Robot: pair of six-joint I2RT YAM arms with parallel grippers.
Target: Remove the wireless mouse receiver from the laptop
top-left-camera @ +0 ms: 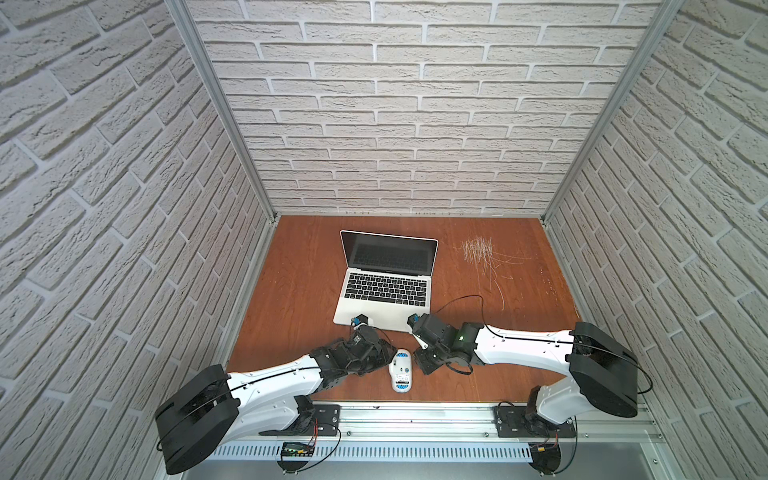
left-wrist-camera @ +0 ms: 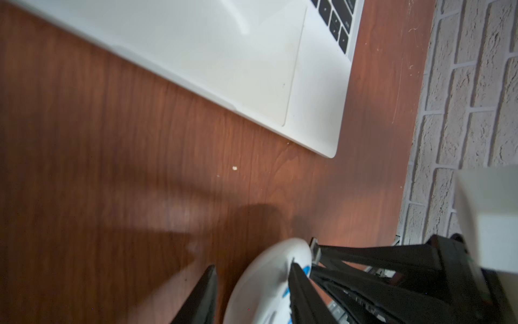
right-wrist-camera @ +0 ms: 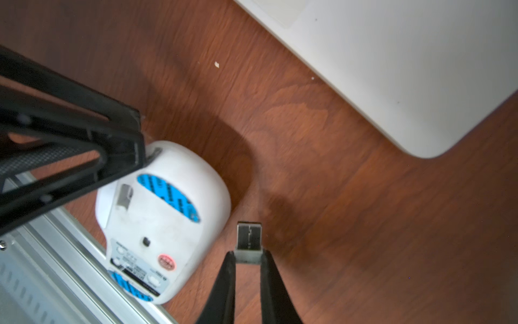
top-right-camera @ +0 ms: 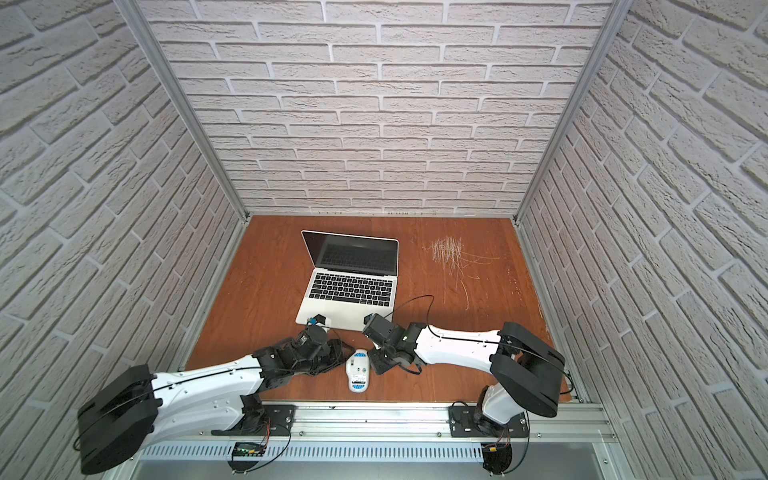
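Observation:
The white mouse [right-wrist-camera: 167,237] is held underside up just above the table by my left gripper, blue pads showing, near the table's front edge. My right gripper is shut on the small metal-tipped receiver [right-wrist-camera: 249,237], held just to the right of the mouse and clear of the laptop. At the mouse's upper left edge stands my left gripper, its fingers [left-wrist-camera: 200,297] apart. Part of the mouse shows between them in the left wrist view; whether they touch it I cannot tell. The open laptop [top-left-camera: 384,313] sits behind both grippers.
Brown wooden tabletop [top-left-camera: 512,296] is free to the laptop's right, apart from pale scratches [top-left-camera: 478,252]. A metal rail [top-left-camera: 416,409] runs along the front. Brick-patterned walls [top-left-camera: 384,160] close the other sides.

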